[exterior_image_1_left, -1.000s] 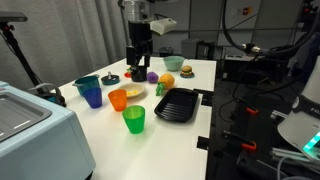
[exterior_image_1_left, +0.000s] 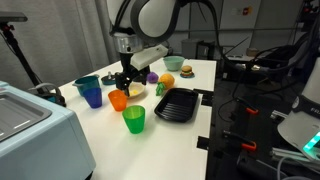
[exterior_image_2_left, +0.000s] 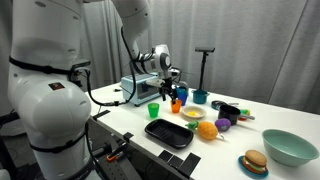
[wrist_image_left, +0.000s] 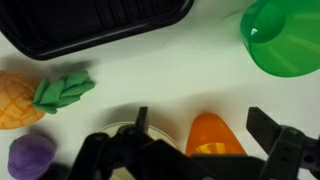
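Note:
My gripper is open above the white table, with nothing held. In the wrist view, an orange cup (wrist_image_left: 212, 135) shows below the space between its spread fingers. From exterior view 1, the gripper hangs over the area of the orange cup (exterior_image_1_left: 118, 100) and a pale plate (exterior_image_1_left: 135, 93). A green cup (exterior_image_1_left: 134, 120) stands nearer that camera, and a blue cup (exterior_image_1_left: 93, 98) stands to the left of the orange one. The black tray (exterior_image_1_left: 180, 105) lies to the right.
A toy pineapple (wrist_image_left: 18, 100) and a purple item (wrist_image_left: 30, 155) lie near the plate. A large pale blue box (exterior_image_1_left: 45, 135) borders the left side. Farther off are a burger (exterior_image_2_left: 254, 162) and a teal bowl (exterior_image_2_left: 291, 145). White table near the front is clear.
In exterior view 1 my gripper has moved left and lower, from beyond the plate toward the orange cup. The objects on the table have stayed put.

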